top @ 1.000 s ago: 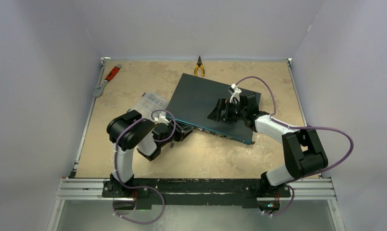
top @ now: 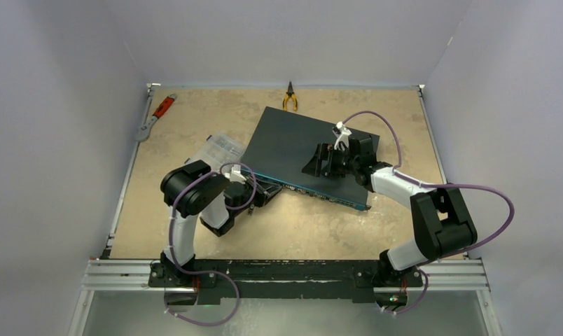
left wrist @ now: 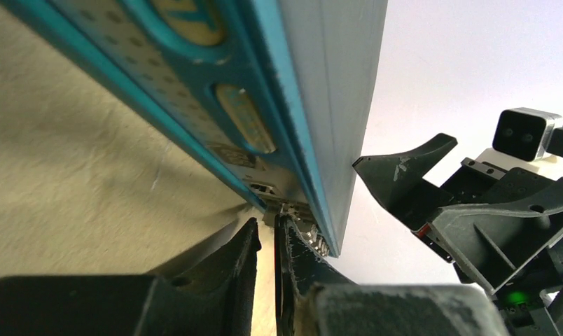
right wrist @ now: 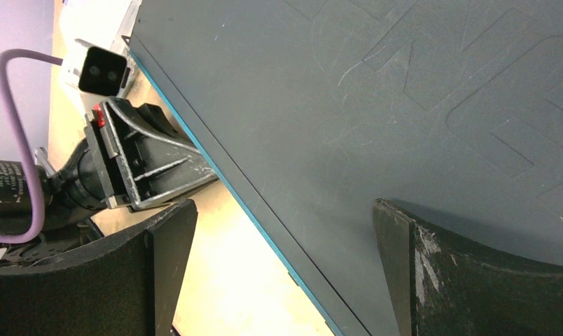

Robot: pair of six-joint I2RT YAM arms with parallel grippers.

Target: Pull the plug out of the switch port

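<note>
The dark grey switch (top: 300, 143) lies slanted on the table, its blue-edged front toward me. At the left part of that front edge is my left gripper (top: 279, 188). The left wrist view shows the switch's port face (left wrist: 216, 119) close up, with a small grey-brown piece, perhaps the plug (left wrist: 270, 214), at its lower edge. Just below it, the left gripper's fingertips (left wrist: 253, 227) stand a narrow gap apart; I cannot make out a grip on it. My right gripper is open over the switch's top, nothing between its fingers.
A clear plastic box (top: 219, 150) is beside the switch's left side, near the left arm. Yellow-handled pliers (top: 290, 98) and a red-handled tool (top: 156, 117) lie at the back. The front middle of the table is bare.
The left arm's upper part has shifted slightly to the right, while its gripper stays at the switch's front edge. The right arm and the switch have not moved.
</note>
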